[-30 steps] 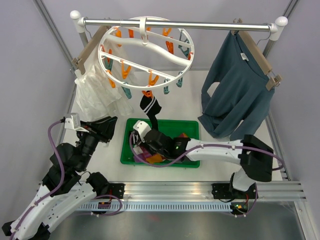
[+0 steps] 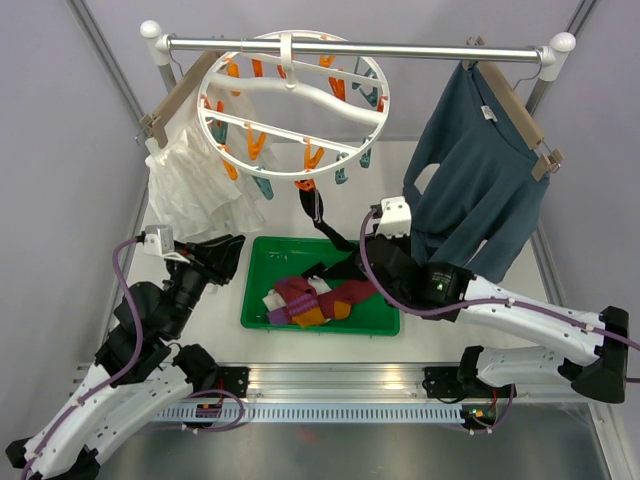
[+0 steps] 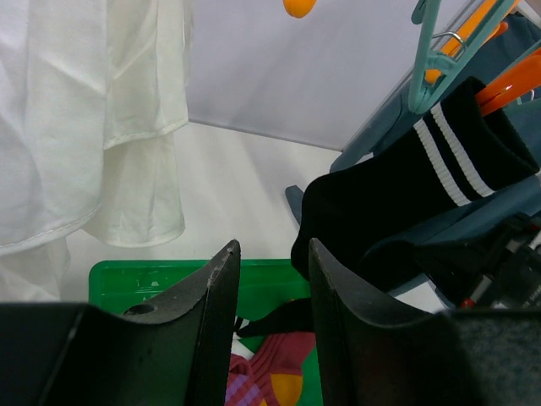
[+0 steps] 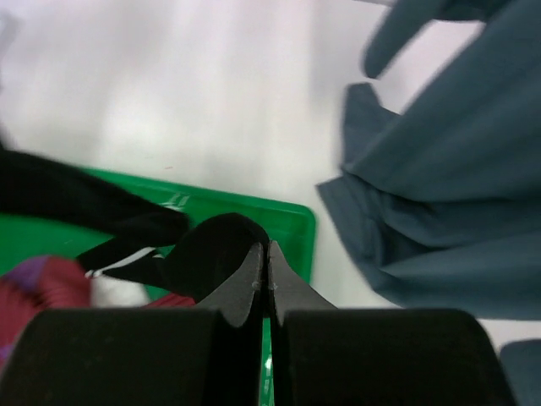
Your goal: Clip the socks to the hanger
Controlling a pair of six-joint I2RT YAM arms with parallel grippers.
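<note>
A black sock with white stripes (image 3: 397,186) hangs from an orange clip on the round white hanger (image 2: 370,140), its length stretched down toward my right gripper (image 2: 360,258). That gripper is shut on black sock fabric (image 4: 211,254), held over the green bin (image 2: 262,280). My left gripper (image 2: 225,258) stands part open left of the bin, nothing between its fingertips. More socks, maroon, purple, yellow and black, lie in the bin (image 2: 310,300).
A white garment (image 2: 195,190) hangs at left and a teal long-sleeved top at right, both from the metal bar (image 2: 430,50). Pale table surface surrounds the bin.
My right gripper has moved right and up with the black fabric, drawing the hanging sock rightward; the hanger's clips shifted slightly. My left gripper has moved slightly right.
</note>
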